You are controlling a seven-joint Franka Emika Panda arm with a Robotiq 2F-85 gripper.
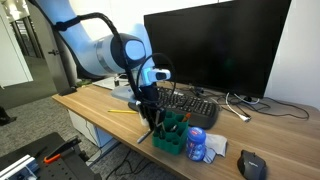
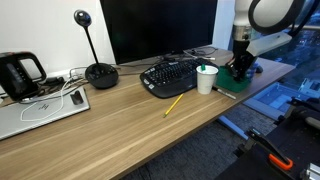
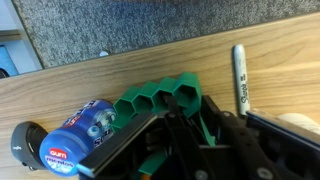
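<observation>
A green holder with hexagonal cells (image 1: 170, 137) stands near the table's front edge; in the wrist view its cells (image 3: 131, 101) show beside and behind the dark fingers. My gripper (image 1: 156, 112) is low over the holder's left side, pointing down. In the wrist view the gripper covers part of the holder, and its fingers are dark and blurred together. Whether anything sits between them cannot be made out. A light-coloured marker (image 3: 241, 80) lies on the wood beside the holder, near the edge.
Close by the holder stand a blue tub (image 1: 197, 141) and a white cup (image 2: 206, 82). A mouse (image 1: 252, 165), a yellow pencil (image 2: 174, 104) and a keyboard (image 2: 170, 76) are farther out. Bare table lies left of the pencil in the second exterior view.
</observation>
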